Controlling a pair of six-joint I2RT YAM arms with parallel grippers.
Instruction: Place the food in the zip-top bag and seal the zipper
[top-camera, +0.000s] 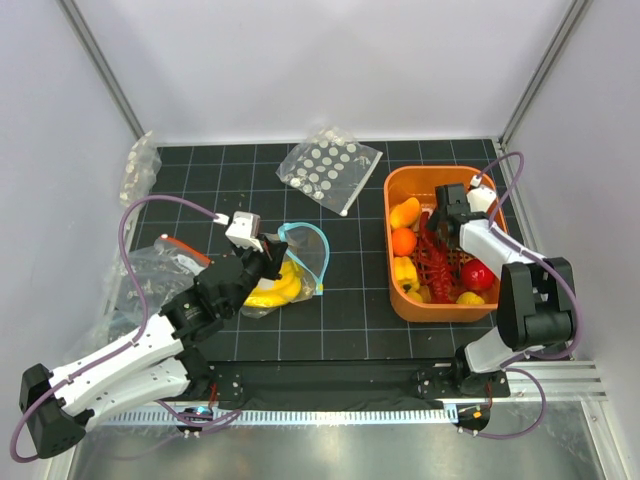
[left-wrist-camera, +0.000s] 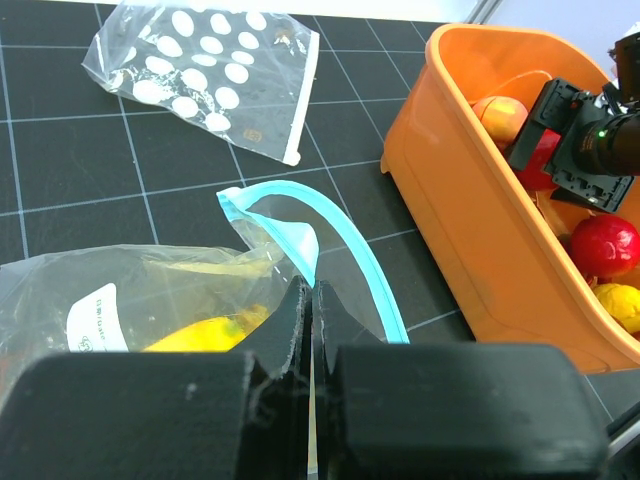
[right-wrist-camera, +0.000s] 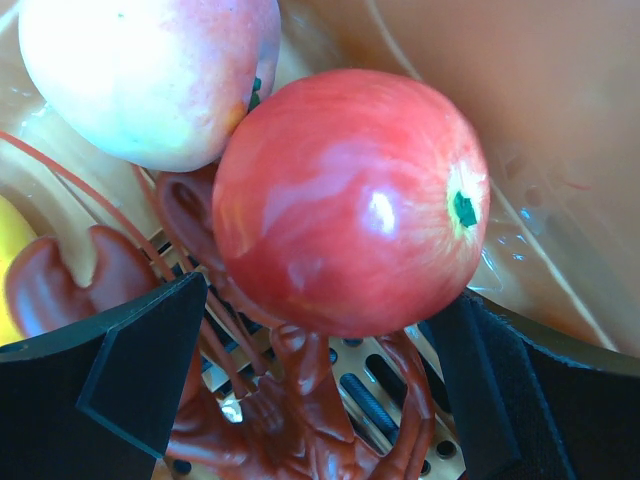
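Note:
A clear zip bag (left-wrist-camera: 100, 300) with yellow food inside (left-wrist-camera: 200, 333) lies left of centre, its cyan zipper (left-wrist-camera: 370, 260) curved open. My left gripper is shut at the bag's opening, its tips by the cyan strip; whether film is between them is unclear. My right gripper is inside the orange bin, open around a red tomato-like fruit (right-wrist-camera: 340, 200), with a pale pinkish fruit (right-wrist-camera: 140, 70) beside it and red tentacled pieces (right-wrist-camera: 280, 420) below.
The orange bin (top-camera: 440, 314) also holds an orange, peppers and yellow items. A dotted bag (top-camera: 325, 170) lies at the back, more plastic (top-camera: 140, 165) at left. Bare tiled mat is free between bag and bin.

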